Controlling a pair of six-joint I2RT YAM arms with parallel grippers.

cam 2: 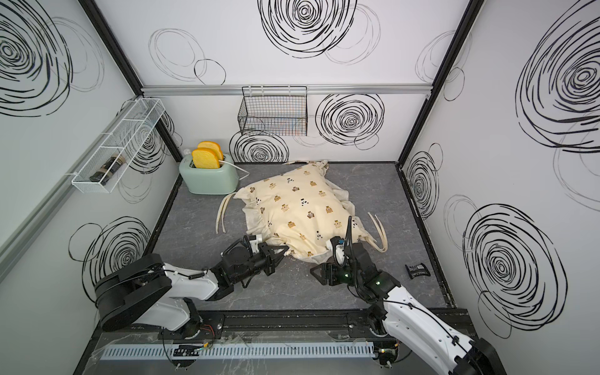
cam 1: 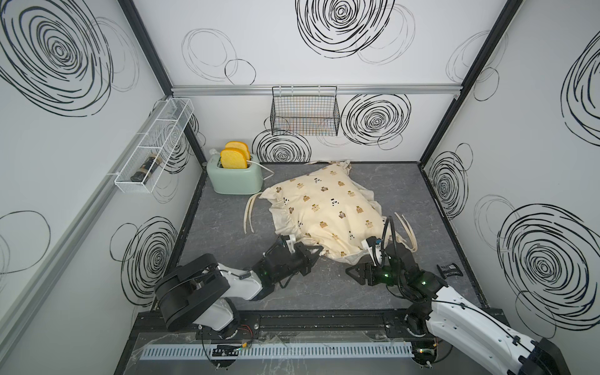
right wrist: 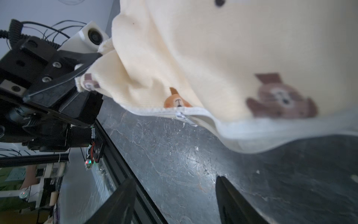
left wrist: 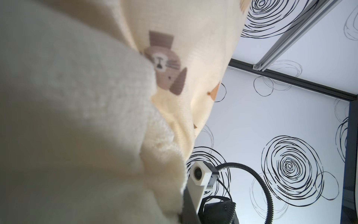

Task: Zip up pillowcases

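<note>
A cream pillowcase (cam 1: 328, 206) with small bear prints lies plump on the table. Its front edge carries a white zipper (right wrist: 257, 130), with the slider's pull tab (right wrist: 185, 118) hanging from it in the right wrist view. My left gripper is shut on the fabric at the left end of that edge; the cloth fills most of the left wrist view and hides the fingers there. In front of the zipper edge, my right gripper stands open, its fingers (right wrist: 236, 203) apart with bare table between them, below the pull tab and not touching it.
A green toaster (cam 1: 236, 178) with yellow bread slices stands at the back left. Cream ties (cam 1: 407, 231) trail from the pillowcase's sides. A small black item (cam 1: 449, 270) lies at the right. Bare grey table (cam 1: 325, 290) shows in front.
</note>
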